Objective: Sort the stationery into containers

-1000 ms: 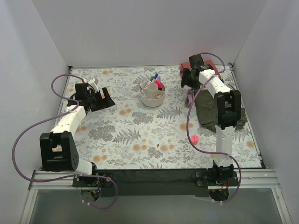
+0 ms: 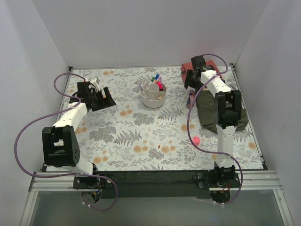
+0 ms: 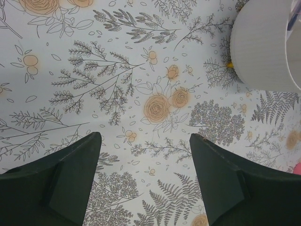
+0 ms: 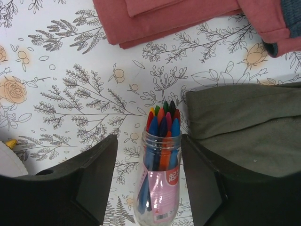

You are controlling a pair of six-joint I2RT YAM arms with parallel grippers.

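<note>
A clear jar with a pink label [image 4: 163, 193] holds several coloured pens or crayons [image 4: 164, 120], their tips toward the top of the right wrist view. My right gripper is open, its fingers on either side of the jar's neck; the right finger appears very close to the glass, and contact is unclear. From above, the jar [image 2: 191, 98] shows just below that gripper, partly behind the arm's cable. A round white container [image 2: 154, 102] with pens and other small items stands at mid-table. My left gripper is open over bare cloth, left of the container.
Folded red cloth [image 4: 164, 21] lies at the back right, and dark green cloth [image 4: 249, 122] lies right of the jar. A pink round object [image 2: 195, 140] and a small red piece [image 2: 159, 147] sit toward the front. The left and front middle are largely clear.
The right gripper has shifted only slightly around the jar's end, and its arm has moved a little. My left arm has moved slightly too. The container and pink object stay put.
</note>
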